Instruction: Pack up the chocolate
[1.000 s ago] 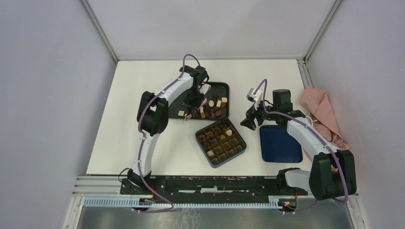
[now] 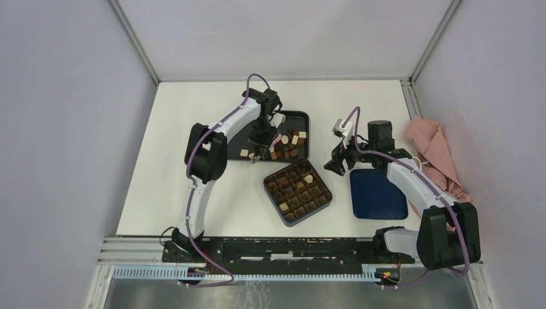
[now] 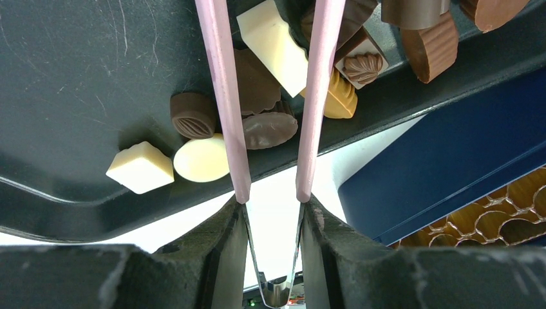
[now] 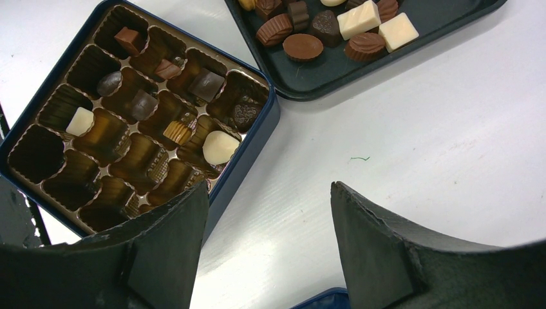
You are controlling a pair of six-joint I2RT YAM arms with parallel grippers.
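Observation:
The black tray (image 2: 296,119) holds assorted chocolates. My left gripper hangs low over it, its pink fingers part open, straddling a white block (image 3: 273,45) and dark pieces; whether it touches any is unclear. A white cube (image 3: 140,167) and a cream oval (image 3: 201,159) lie near the tray's edge. The chocolate box (image 4: 251,148), with a gold insert, holds several pieces, including a cream one (image 4: 219,148), among empty compartments. My right gripper is open over bare table right of the box, nothing between its fingers.
An empty blue tray (image 2: 378,206) lies at the right front beside a pink cloth (image 2: 425,135). The table is clear at the left and back.
My left gripper has shifted very slightly within the black tray. The right arm and the box have not moved.

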